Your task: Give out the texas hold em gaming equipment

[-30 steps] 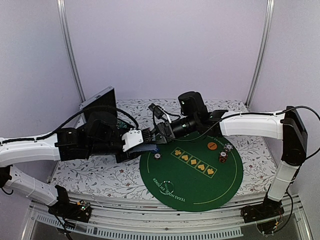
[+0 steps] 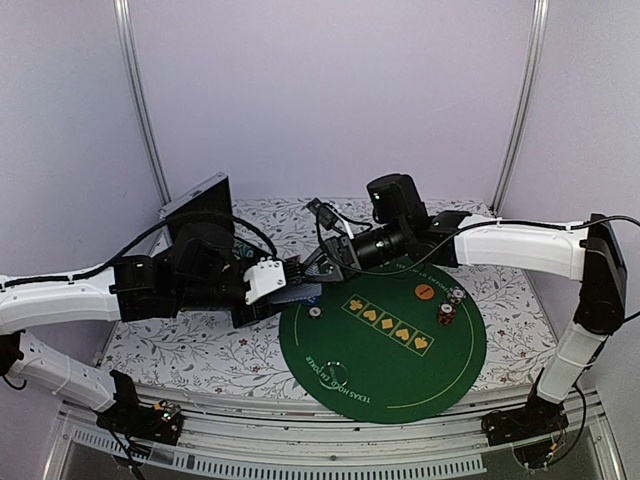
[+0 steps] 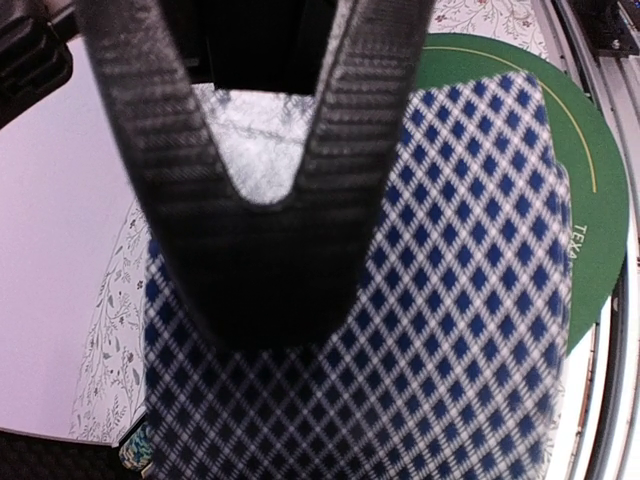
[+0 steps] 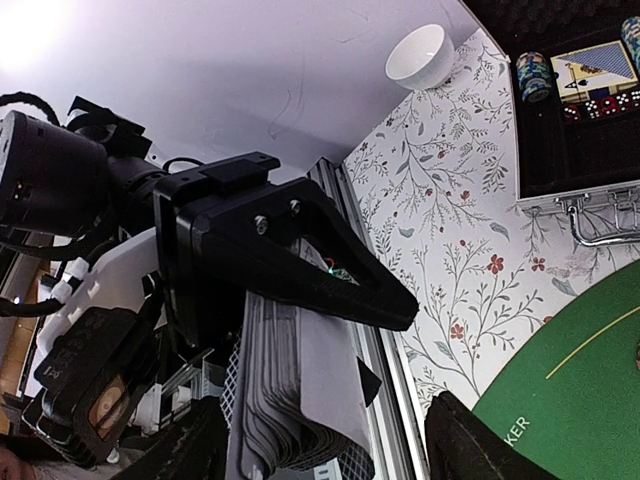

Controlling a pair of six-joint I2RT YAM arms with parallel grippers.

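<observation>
My left gripper (image 2: 292, 272) is shut on a deck of cards (image 3: 480, 250) with blue-and-white checked backs, one dark finger lying across the back. In the right wrist view the deck (image 4: 270, 370) hangs edge-on under the left gripper's V-shaped finger (image 4: 370, 290); its lower edges are spread, and a pale card at the front stands apart. My right gripper is open, its fingers on either side of the deck's lower end; contact cannot be told. Below lies the round green poker mat (image 2: 400, 380).
Chip stacks (image 2: 446, 314) stand on the mat's right side, another chip (image 2: 315, 312) at its left. An orange disc (image 2: 425, 292) lies on the mat. The open case (image 4: 540, 190) holds chips, dice and cards; a white bowl (image 4: 420, 57) stands beyond it.
My right gripper has shifted slightly to the right in the top view. A pale card edge now shows further right near its fingertips. The left arm looks still.
</observation>
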